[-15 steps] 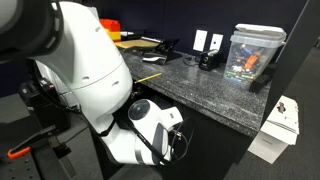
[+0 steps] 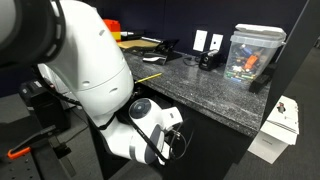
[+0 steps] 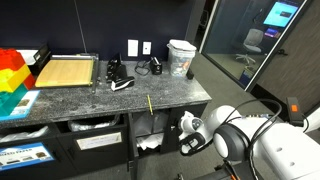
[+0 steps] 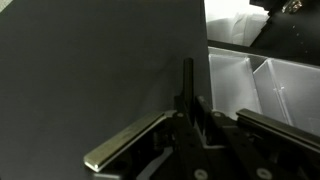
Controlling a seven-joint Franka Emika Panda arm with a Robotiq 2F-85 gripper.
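In the wrist view my gripper is low in the frame, shut on a narrow dark upright piece (image 4: 187, 80) that rises between its fingers. I cannot tell whether that piece is a handle or a panel's edge. A broad dark panel (image 4: 95, 65) fills the left of this view. To its right lie clear plastic bins (image 4: 233, 80), seen from above. In exterior view 1 the white arm (image 2: 130, 140) reaches below the countertop and hides the fingertips. Exterior view 2 shows the arm (image 3: 225, 125) against the cabinet front, with the grip too small to make out.
The stone countertop (image 2: 195, 88) overhangs the arm. On it stands a lidded clear tub (image 2: 250, 55); a white box (image 2: 275, 130) hangs at the right end. Drawers with white bins (image 3: 92, 123) line the cabinet to the left. A yellow stick (image 3: 150, 103) crosses the counter's edge.
Over the last second the arm's upper white link has shifted slightly downward in exterior view 1. The tub, white box and counter have not moved.
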